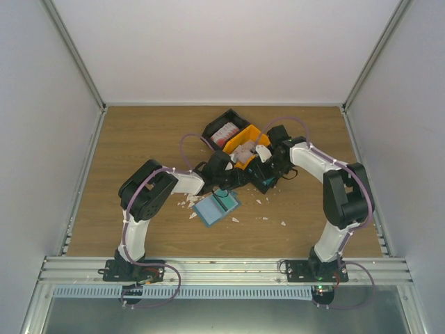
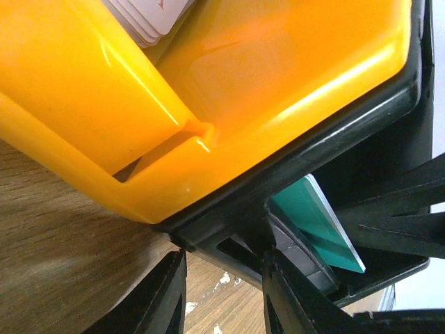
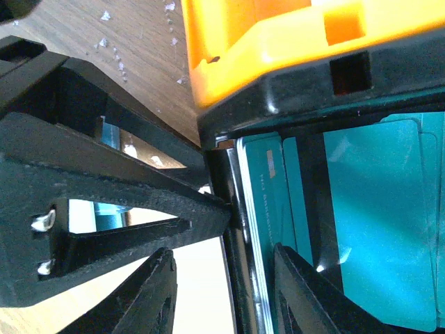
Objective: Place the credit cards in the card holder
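The card holder has a black compartment [image 3: 321,111] holding teal cards [image 3: 375,223], beside an orange compartment [image 2: 292,62] with pale cards [image 2: 149,17]. My left gripper is at the holder's lower edge, its fingertips apart with nothing clearly between them. My right gripper is over the teal section; its right fingers are at a teal card standing along the black rim, and its fingers are apart. In the top view both grippers meet at the holder's front.
Another black tray [image 1: 212,129] with cards stands at the back. A blue and teal card pad [image 1: 208,210] lies below my left arm among white scraps. The table's sides are clear.
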